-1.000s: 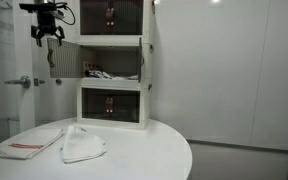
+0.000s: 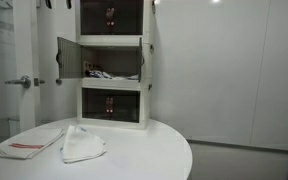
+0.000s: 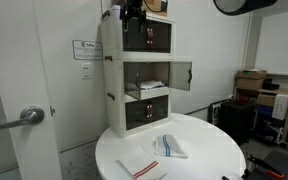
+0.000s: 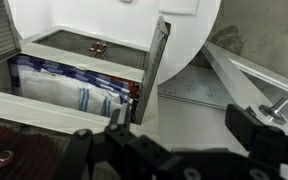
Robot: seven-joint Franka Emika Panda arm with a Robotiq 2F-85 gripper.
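Observation:
A tall white cabinet (image 2: 114,119) with dark door panels stands at the back of the round table. Its middle door (image 2: 71,60) hangs open, and folded cloths (image 4: 64,88) lie in that compartment, one plaid and one white with a blue stripe. High by the cabinet's top is my gripper (image 3: 134,14), open and empty. In the wrist view it looks down past the open door's edge, with its dark fingers (image 4: 252,135) spread. On the white table (image 2: 149,150) rest two more cloths: one with a red stripe (image 2: 29,144) and a folded white one (image 2: 83,144).
The upper door (image 3: 134,35) and lower door (image 3: 144,112) of the cabinet are shut. A room door with a handle (image 3: 22,117) is at the left. Shelves with boxes (image 3: 252,82) stand far right. The table's right side is clear.
My gripper has risen from beside the open cabinet door almost out of the top of exterior view 1. That door's free edge has shifted slightly right. The cloths have not moved.

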